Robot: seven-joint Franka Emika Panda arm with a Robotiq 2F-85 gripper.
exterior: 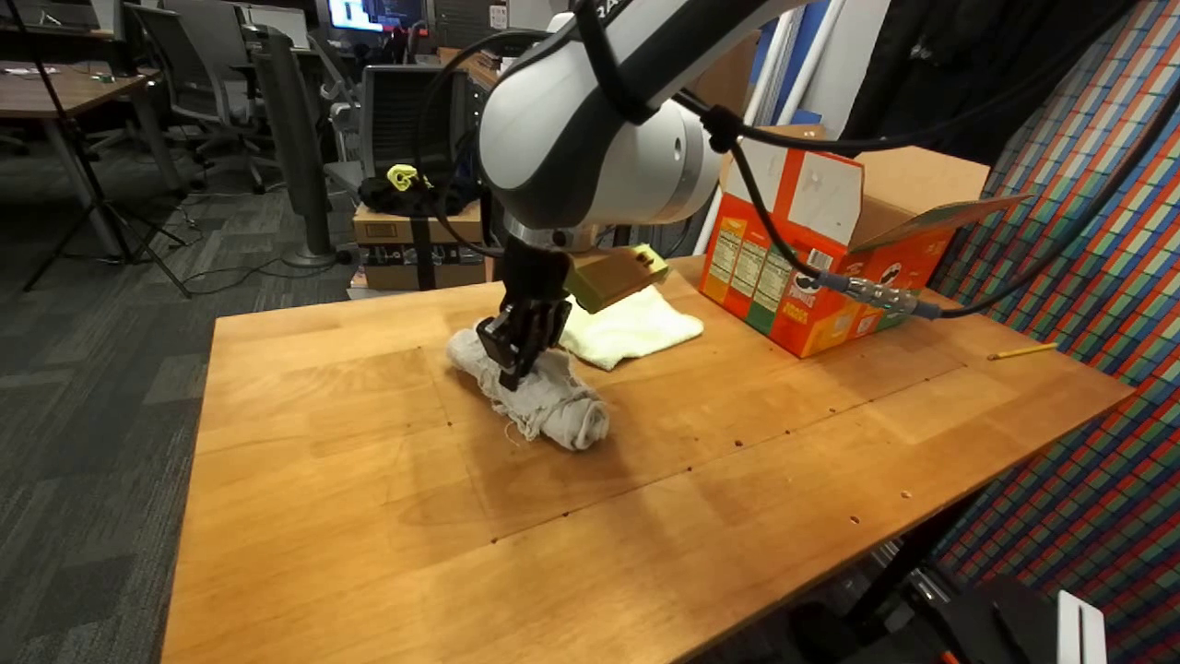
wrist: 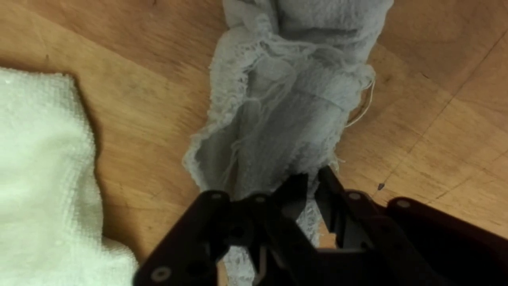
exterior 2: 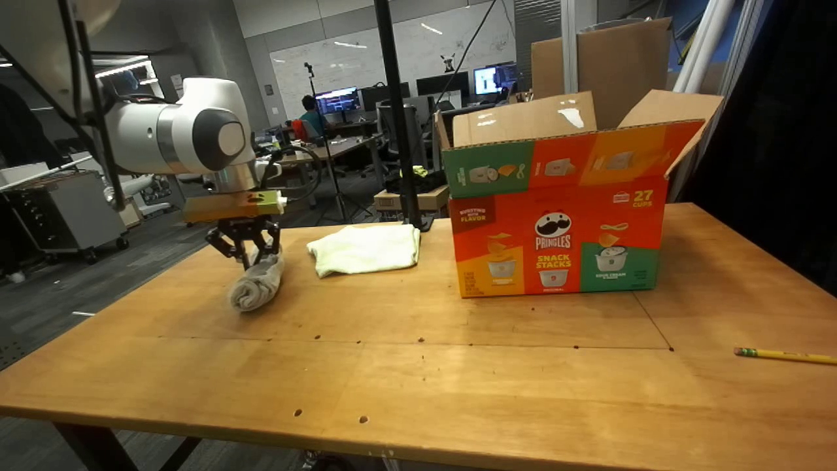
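A rolled, frayed grey cloth [exterior: 564, 408] lies on the wooden table, its loose threads hanging out on one side. My gripper [exterior: 511, 378] is down at the middle of the roll, its fingers closed together on the fabric. From the wrist view, the grey cloth [wrist: 304, 95] stretches away beyond the fingertips [wrist: 328, 181], and a strip of it passes beneath the gripper. In the second exterior view the coiled end of the grey cloth [exterior 2: 255, 292] faces the camera, just below my gripper [exterior 2: 249, 263]. How much fabric is pinched is hidden by the fingers.
A pale yellow-green towel [exterior 2: 367, 250] lies flat close by. An open Pringles carton [exterior 2: 553, 235] stands farther along the table, and a yellow pencil [exterior 2: 785, 356] rests near the edge. The front of the table [exterior: 365, 553] is bare.
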